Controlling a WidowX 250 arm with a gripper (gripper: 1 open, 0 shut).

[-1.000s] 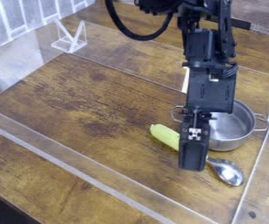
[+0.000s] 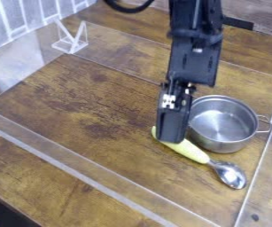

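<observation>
My black gripper hangs over the table just left of a steel pot, shut with nothing visible between its fingers. Below and right of it lies a spoon with a yellow handle and a silver bowl. The handle's left end is partly behind or just beside the fingertips; whether they touch it I cannot tell.
The wooden table is clear on the left. Clear plastic walls edge the workspace, and a small white bracket stands at the back left.
My gripper has moved up and to the left, uncovering more of the pot and spoon. The spoon and pot appear unmoved.
</observation>
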